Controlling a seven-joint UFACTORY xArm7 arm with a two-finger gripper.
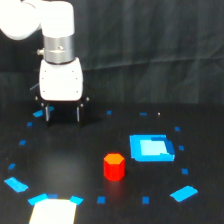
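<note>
A red block point(114, 167) with a hexagonal top stands on the dark table, a little right of the middle. Behind it and to the right lies a blue square point(136, 156) with a white centre point(153, 147). My gripper point(62, 114) is at the far left, well away from both, under the white arm point(60, 45). Its dark fingers appear spread apart, and nothing shows between them.
At the front edge, a pale square point(52, 212) is partly cut off by the frame. Blue tape strips point(183, 193) and small blue marks dot the table. The dark surface between gripper and red block is clear.
</note>
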